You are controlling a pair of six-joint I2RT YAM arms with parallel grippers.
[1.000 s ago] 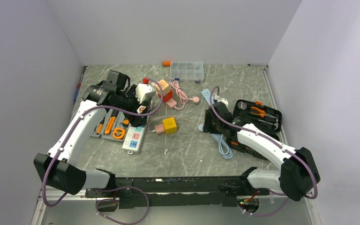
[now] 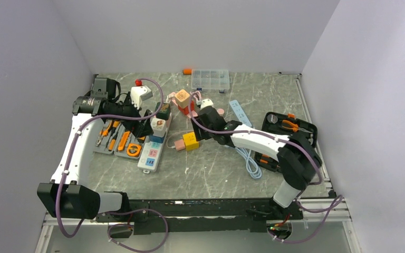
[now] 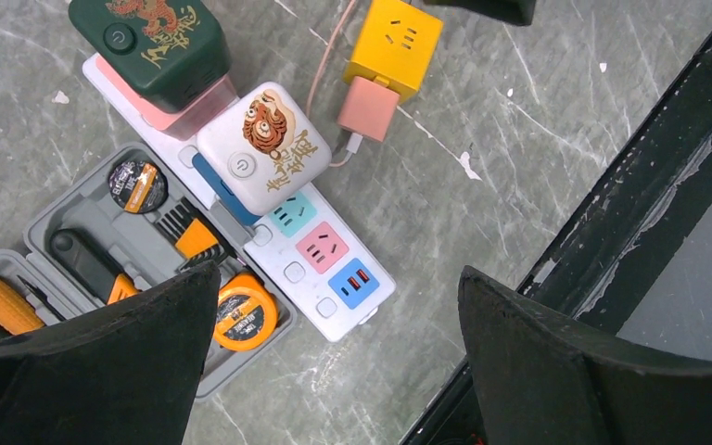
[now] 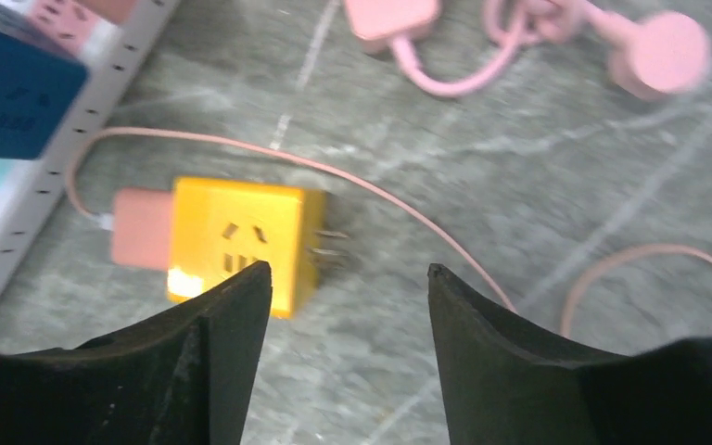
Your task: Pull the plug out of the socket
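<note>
A yellow cube adapter (image 4: 234,232) lies on the table with its metal prongs (image 4: 332,246) bare, pointing away from the pink charger block (image 4: 142,227) joined to its other end. My right gripper is open above the table beside the cube, with only bare table and a thin pink cable (image 4: 385,193) between its fingers. The white power strip (image 3: 329,320) shows free pastel sockets at its near end. Over the strip and the tool case my left gripper stands open and empty. Both grippers are apart from the cube.
A white square adapter (image 3: 264,148) and a dark green one (image 3: 153,46) sit on the strip. A grey tool case (image 3: 287,320) lies beside it, a black case (image 2: 295,126) at the right. The front middle of the table is clear.
My right arm has swung left from beside the black case to the yellow cube. The left arm has drawn back to the left, away from the strip's adapters. The cube has stayed put.
</note>
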